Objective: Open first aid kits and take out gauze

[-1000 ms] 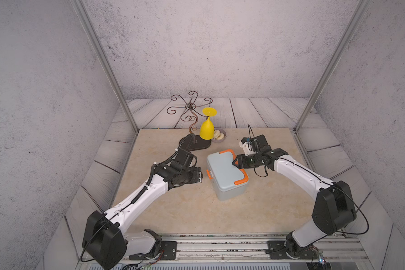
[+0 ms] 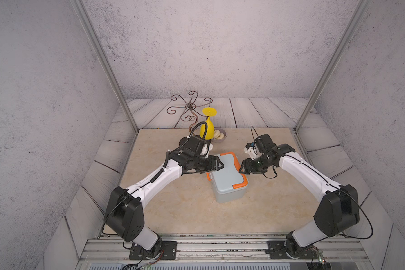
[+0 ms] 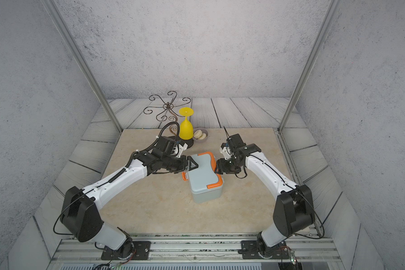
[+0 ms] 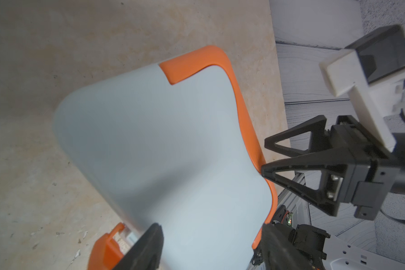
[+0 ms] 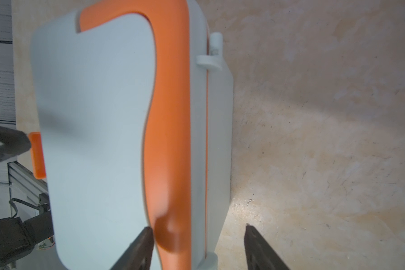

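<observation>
A pale grey-blue kit box [image 2: 227, 180] with orange handle [image 3: 211, 159] and side latch [image 4: 104, 249] stands closed at the table's middle. My left gripper is open over the lid's left side, near that latch. My right gripper is open at the lid's right edge, its fingers either side of the orange handle strip along that edge. No gauze is in view.
Behind the box stand a yellow goblet-shaped object [image 3: 186, 128], a bowl with pale pieces [image 3: 199, 135] and a scrolled metal stand [image 2: 190, 106]. The table [image 2: 157, 207] is clear at front and sides.
My left gripper has risen and moved right, from beside the box to over the lid. My right gripper has shifted slightly right and toward the front.
</observation>
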